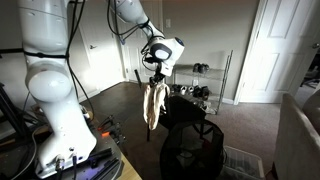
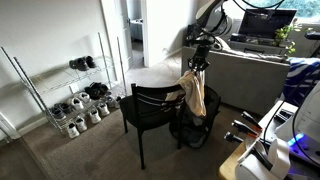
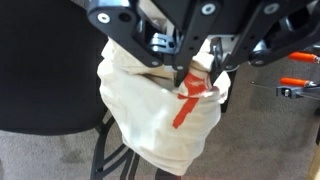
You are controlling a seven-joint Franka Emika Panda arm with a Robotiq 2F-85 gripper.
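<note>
A pale cloth point(image 1: 155, 104) hangs vertically below my gripper point(image 1: 157, 79). In exterior view 2 the same cloth point(image 2: 196, 97) looks peach-coloured. It hangs at the right end of a black chair's point(image 2: 152, 98) back, in front of a black mesh bin. The wrist view shows the white cloth point(image 3: 160, 120) bunched under the gripper, with a red stripe on it. Folds and the gripper body hide the fingertips, so how far the fingers stand apart does not show.
The black mesh bin point(image 1: 192, 152) stands on the carpet close to the chair. Behind is a metal rack with several shoes point(image 2: 80, 110). A wooden table edge point(image 1: 128, 170) lies near my base. Open carpet point(image 2: 90, 155) lies left of the chair.
</note>
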